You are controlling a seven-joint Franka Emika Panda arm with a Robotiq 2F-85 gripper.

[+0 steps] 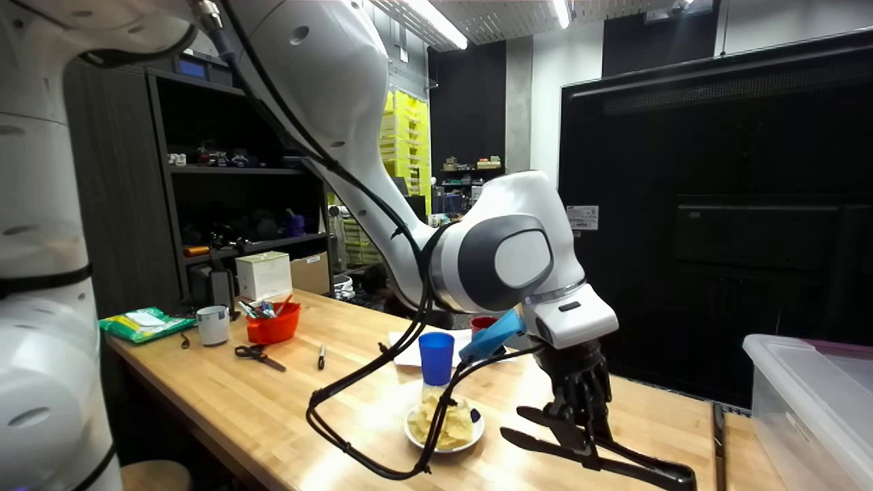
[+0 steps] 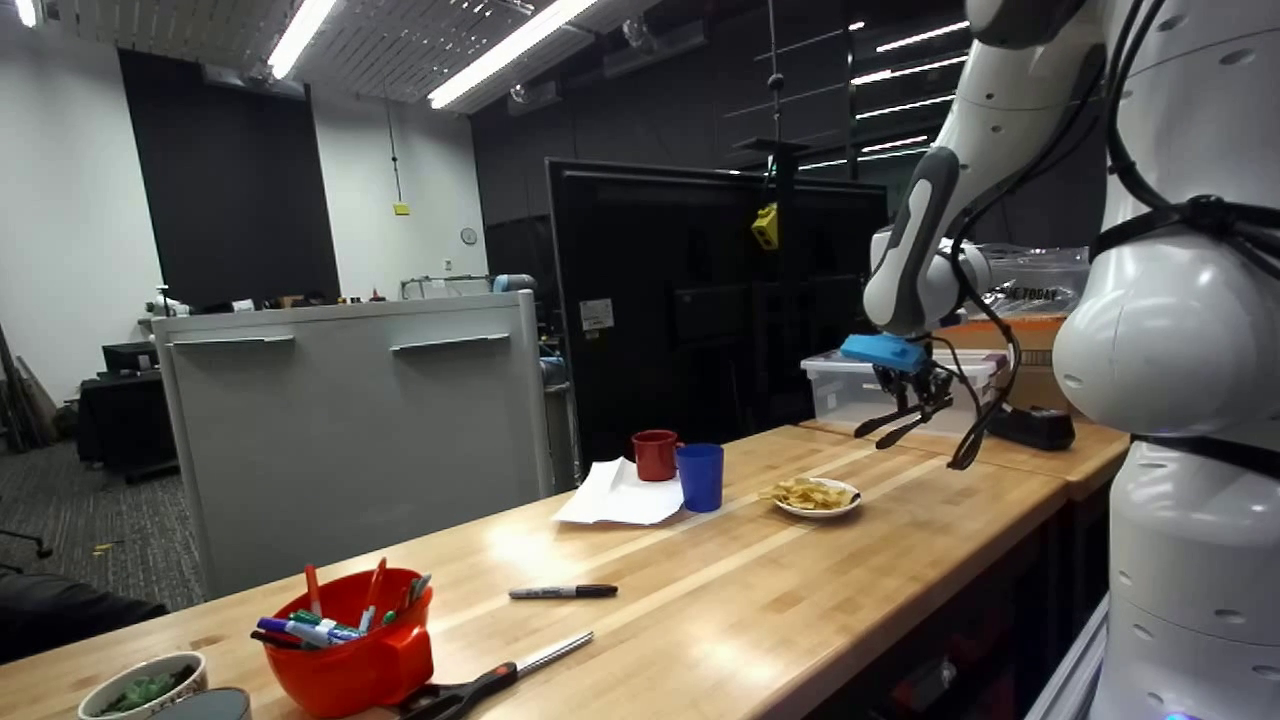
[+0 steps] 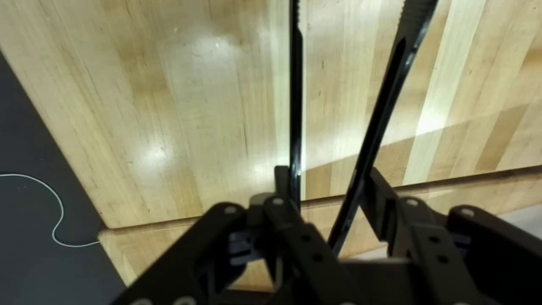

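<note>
My gripper (image 1: 511,422) hangs above the table's far right part, the long black tongs it holds pointing toward the plate side. In exterior view 2 the same gripper (image 2: 869,437) is beyond the plate, clear of the tabletop. Bare wood shows between the two spread arms of the tongs in the wrist view, where the fingers stand partly open and hold the black tongs. Yellow chips (image 1: 446,423) lie on a small white plate (image 2: 825,512), apart from the fingers. Behind the plate stand a blue cup (image 2: 701,476) and a red mug (image 2: 655,455), the mug on white paper (image 2: 608,496).
A clear plastic bin (image 1: 806,409) borders the right end. Toward the other end are a red pen container (image 1: 273,322), scissors (image 1: 260,356), a marker (image 2: 563,590), a white mug (image 1: 213,324) and a green bag (image 1: 147,324). Mid-table is largely clear.
</note>
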